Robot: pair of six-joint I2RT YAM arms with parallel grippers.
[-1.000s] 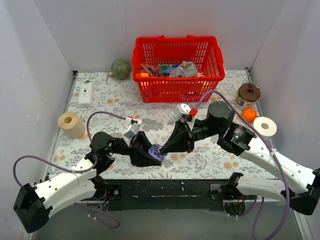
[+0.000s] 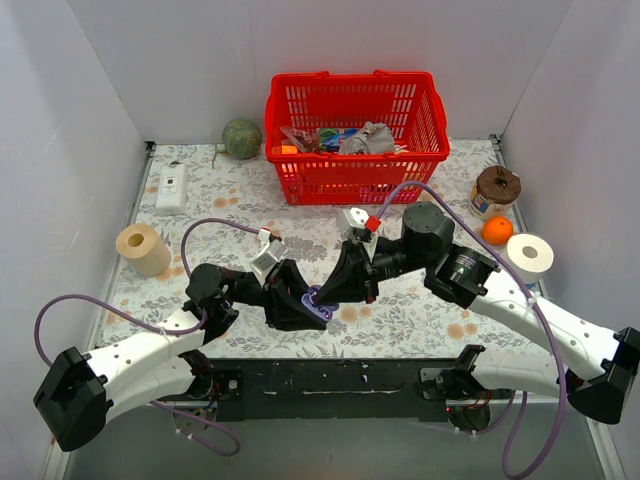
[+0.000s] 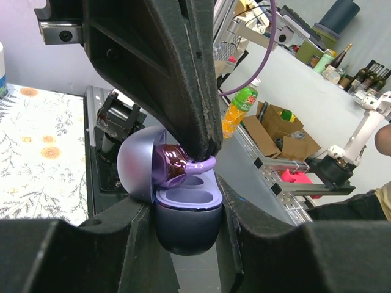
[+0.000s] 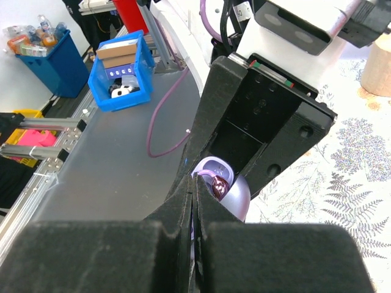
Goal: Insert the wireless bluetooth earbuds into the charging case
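Note:
The lilac charging case is clamped in my left gripper, its lid standing open in the left wrist view. An earbud, glossy dark with lilac, is at the lid side of the case. My right gripper is shut right over the case, its fingertips on or beside the earbud; whether anything is between them I cannot see. In the right wrist view the earbud shows just behind those fingertips, partly hidden by them.
A red basket with mixed items stands at the back. A power strip, tan roll, melon, can, orange and white roll sit around the edges. The table's middle is mostly clear beneath the arms.
Both grippers and the case have shifted slightly, the left arm a little toward the back and right, the right arm a little to the left. The case remains between them.

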